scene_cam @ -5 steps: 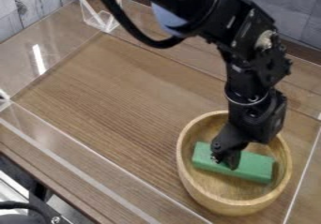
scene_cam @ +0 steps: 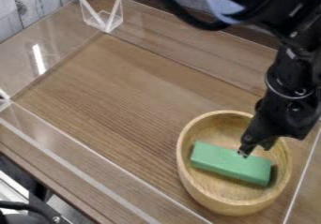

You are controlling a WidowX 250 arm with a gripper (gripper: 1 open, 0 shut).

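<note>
A round wooden bowl [scene_cam: 198, 188] sits at the lower right with a green rectangular block [scene_cam: 228, 162] lying inside it. My black gripper [scene_cam: 254, 140] hangs over the back right of the bowl, above and behind the block's right part. It is shut, with nothing seen between its fingers; the fingertips are small and partly dark against the bowl.
The wooden table [scene_cam: 113, 97] is mostly clear to the left and behind the bowl. A clear, V-shaped plastic stand [scene_cam: 103, 14] stands at the back left. The table's left edge drops away at the lower left.
My gripper was down over the block about a second ago and is now higher, toward the back right. The block still lies in the bowl.
</note>
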